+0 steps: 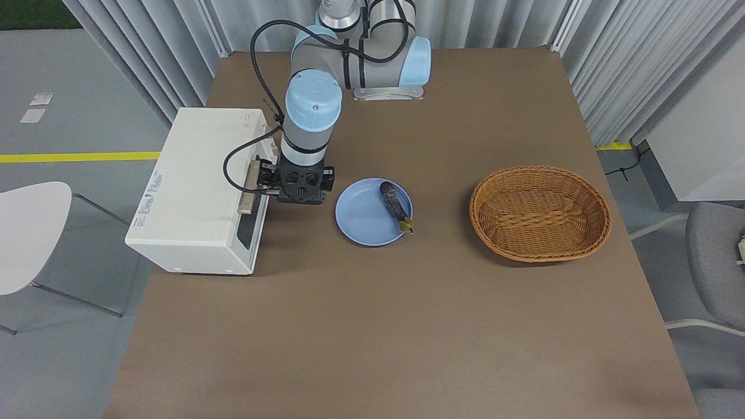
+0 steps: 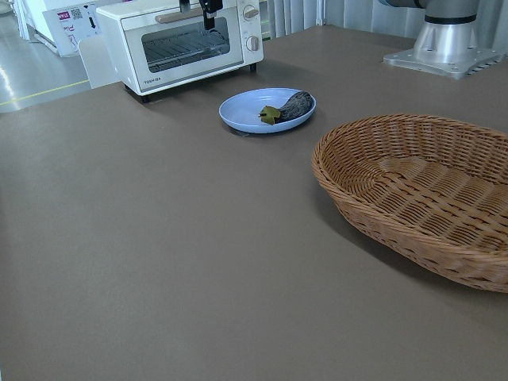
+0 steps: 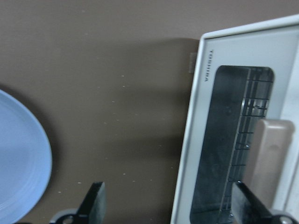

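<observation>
My gripper [image 1: 269,181] is at the front of the white toaster oven [image 1: 188,188], by its wooden-looking handle [image 2: 178,14]. In the wrist view the two fingers [image 3: 96,205] are far apart, the right one over the lower end of the handle [image 3: 268,158]; the gripper is open. A blue plate [image 1: 359,216] beside the oven holds a dark eggplant-like vegetable [image 1: 393,202] with a green stem.
An oval wicker basket [image 1: 539,213] stands to the right of the plate. The front part of the brown table [image 1: 405,335] is clear. The robot's base stands at the back edge.
</observation>
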